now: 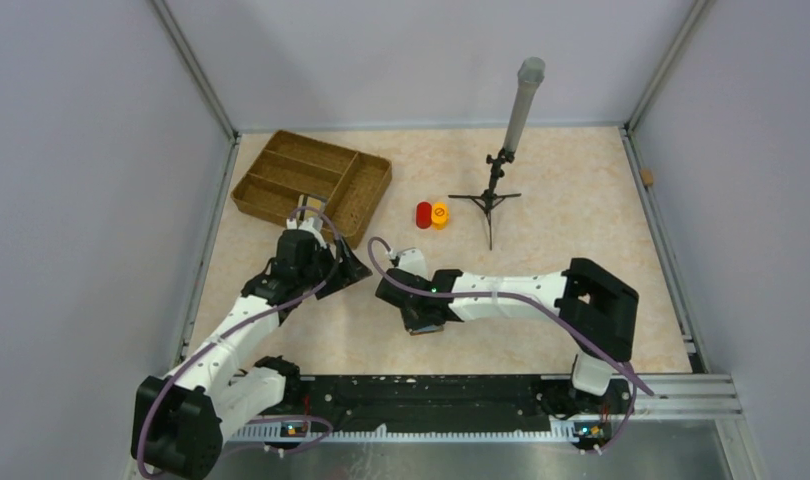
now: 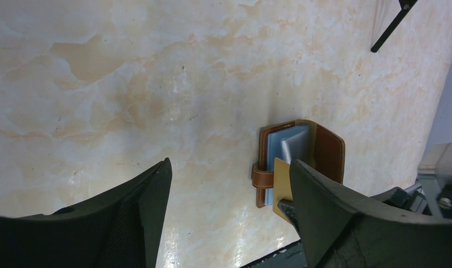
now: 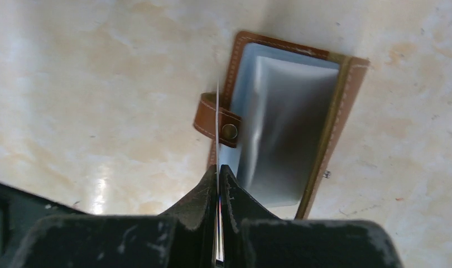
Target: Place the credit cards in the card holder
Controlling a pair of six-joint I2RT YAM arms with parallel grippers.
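Note:
The brown card holder lies spread on the table, a clear sleeve and blue lining inside it and a snapped strap at its side. My right gripper is shut on a thin card, seen edge-on in the right wrist view. From the left wrist view that gold card stands upright over the holder's strap side; whether it touches the holder I cannot tell. The right arm hides most of the holder from above. My left gripper is open and empty, away to the holder's left.
A brown divided tray stands at the back left, something pale in it beside the left arm. Red and orange pieces lie mid-table, with a tripod to their right. The table's right side is crossed by the right arm.

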